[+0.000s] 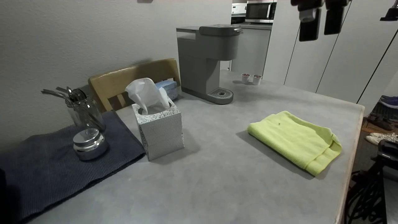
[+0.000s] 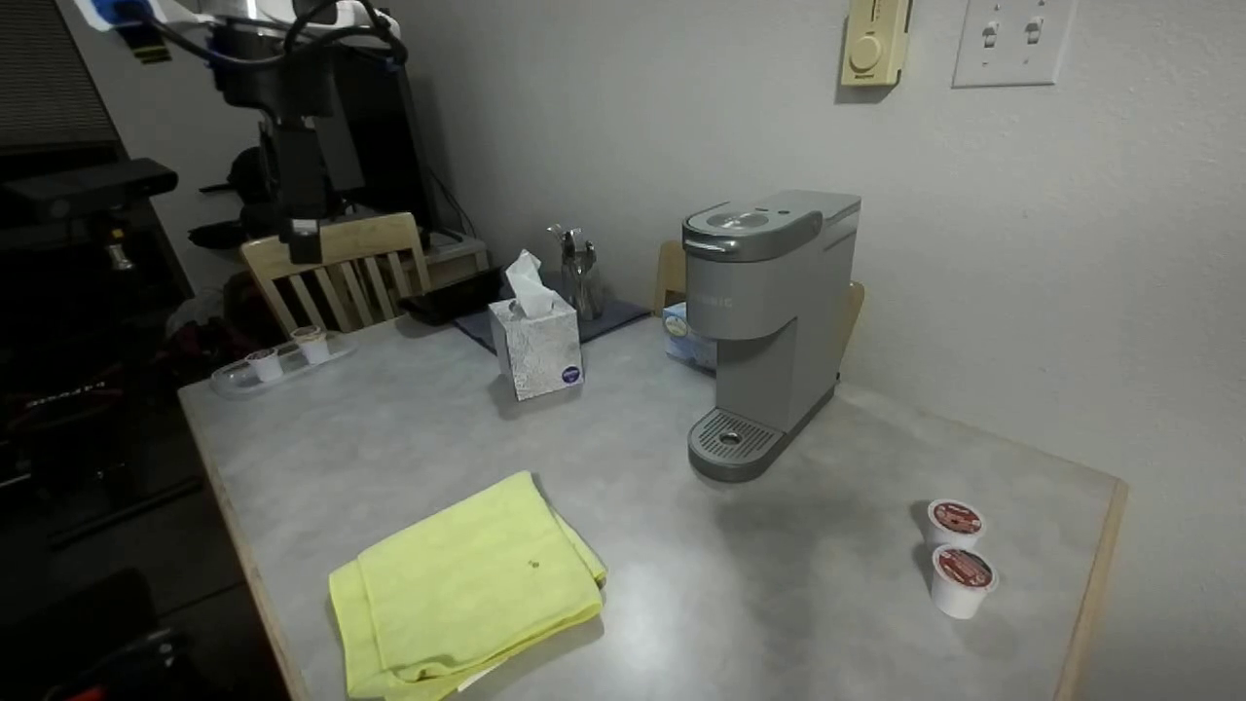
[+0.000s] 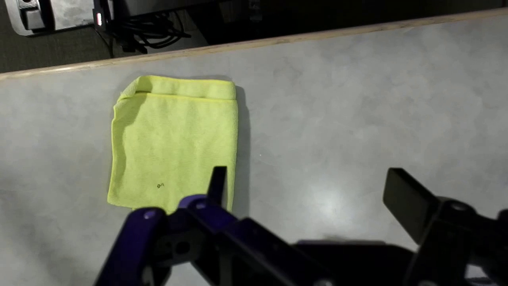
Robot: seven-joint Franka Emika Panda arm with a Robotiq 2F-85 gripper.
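Note:
A folded yellow-green cloth [image 1: 296,140] lies flat near the table's edge. My gripper [image 1: 317,24] hangs well above the table, at the top of exterior view 1. From above, in the wrist view, its fingers stand wide apart with only bare tabletop between them; the left finger [image 3: 217,186] overlaps the near right corner of the cloth [image 3: 176,138] in the picture. In exterior view 2 the gripper [image 2: 304,239] shows side-on, high over the table and clear of everything on it.
A grey coffee maker [image 2: 759,315] stands by the wall, two pods [image 2: 960,580] at the table's right end. A tissue box [image 1: 162,128], a jar of cutlery [image 1: 85,114] on a dark mat [image 1: 56,164], and a tray with two cups [image 2: 234,380] also occupy the table. Its middle is clear.

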